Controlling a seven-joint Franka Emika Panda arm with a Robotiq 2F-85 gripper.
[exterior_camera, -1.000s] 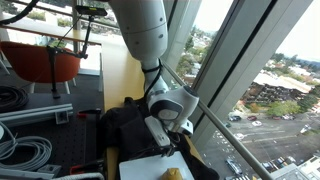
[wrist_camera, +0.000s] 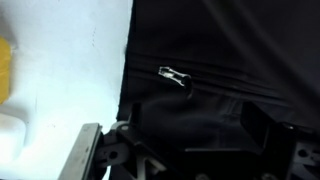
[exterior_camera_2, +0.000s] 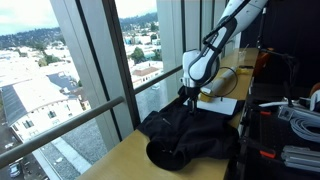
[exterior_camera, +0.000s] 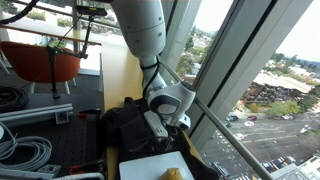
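A black garment (exterior_camera_2: 185, 135) lies crumpled on the wooden surface, and it fills most of the wrist view. Along its folded seams runs a zipper, with a small silvery zipper pull (wrist_camera: 172, 75) showing on the dark cloth. My gripper is open above the cloth, its fingers spread wide, with nothing between them. The pull shows farther up the wrist picture than the fingertips, roughly between their two sides; the height gap cannot be judged.
A white board (wrist_camera: 75, 65) lies beside the cloth, bearing a yellow object (exterior_camera: 174, 173) and a white rounded item (wrist_camera: 10, 136). Tall windows and a rail (exterior_camera_2: 60, 130) line one side. A dark cart with cables (exterior_camera: 35, 150) stands on the other.
The arm's lower end has shifted slightly toward the cloth side, away from the yellow object. Cloth and board look unchanged.
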